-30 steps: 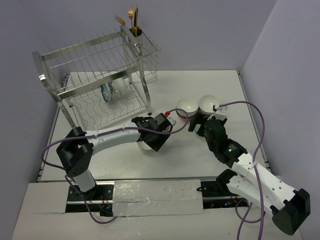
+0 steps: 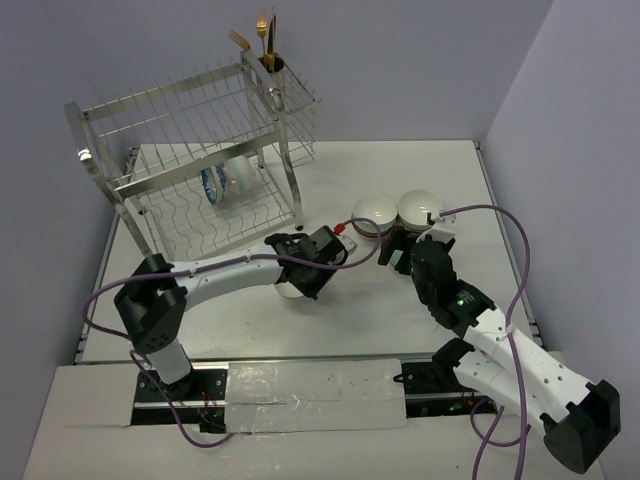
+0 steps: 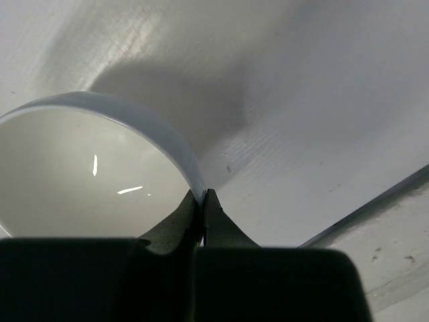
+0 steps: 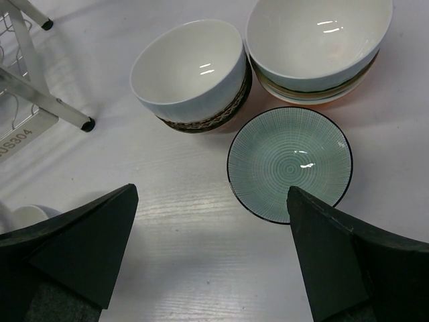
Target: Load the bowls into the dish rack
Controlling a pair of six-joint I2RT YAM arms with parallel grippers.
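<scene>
A white bowl [image 3: 87, 168] fills the lower left of the left wrist view; my left gripper is shut on its rim. From above, that gripper [image 2: 315, 280] mostly hides the bowl [image 2: 290, 289]. My right gripper stands open over the table, near a green ribbed bowl [image 4: 268, 161]. Behind that are two stacks topped by white bowls [image 4: 184, 64]. The dish rack [image 2: 205, 160] stands at the back left, with a blue-patterned dish [image 2: 213, 185] and a pale one on its lower tier.
Utensils [image 2: 262, 35] stand in a holder on the rack's upper right. Grey walls border the table [image 2: 370, 315] at back and sides. The table's front middle is clear; its front edge [image 3: 369, 208] shows in the left wrist view.
My left gripper and arm have shifted very slightly. The rack and the bowl stacks look unchanged, and the right arm has hardly moved.
</scene>
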